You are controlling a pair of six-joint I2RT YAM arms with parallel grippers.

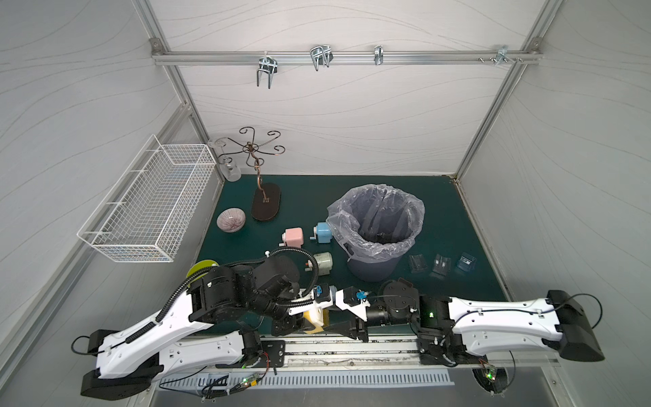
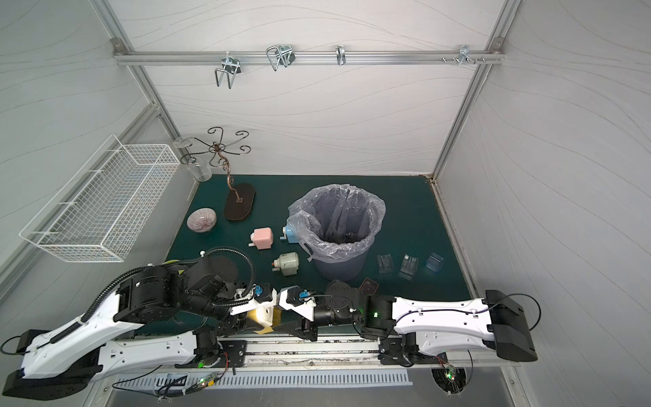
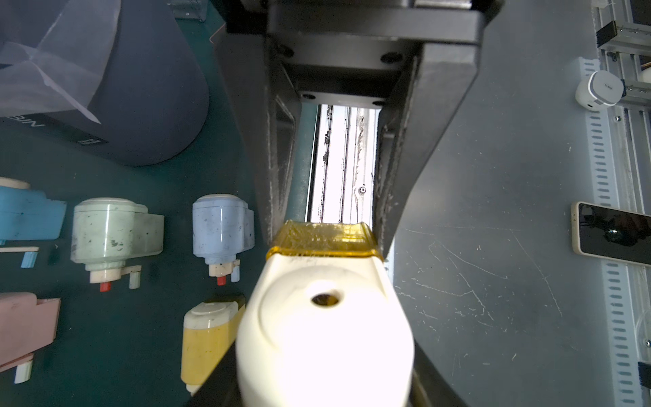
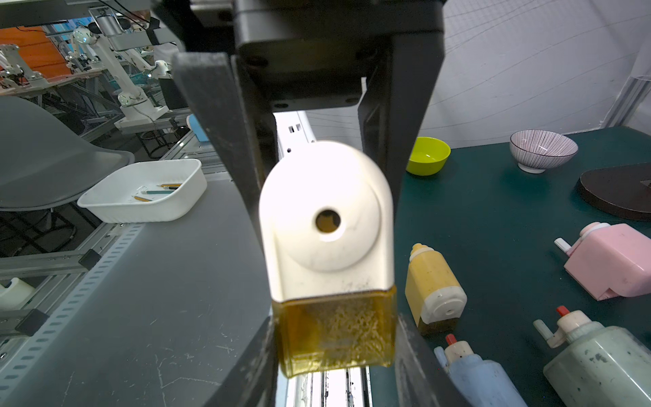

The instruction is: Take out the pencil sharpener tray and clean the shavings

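Note:
A white-and-yellow pencil sharpener (image 3: 324,346) is held low at front centre between my facing grippers. My left gripper (image 1: 313,313) is shut on its body. My right gripper has its fingers either side of the amber, translucent tray, which shows shavings in the right wrist view; whether they grip it is unclear. The tray sits against the white body. Other sharpeners, pink (image 1: 293,237), blue (image 1: 322,232), pale green (image 1: 322,264), light blue (image 3: 220,230) and yellow (image 3: 203,339), stand on the green mat.
A lined bin (image 1: 366,264) stands right of centre, with several clear trays (image 1: 440,266) to its right. A wire stand (image 1: 265,207), striped bowl (image 1: 230,219) and green bowl (image 4: 427,162) are at the left. A white basket (image 1: 145,203) hangs on the left wall.

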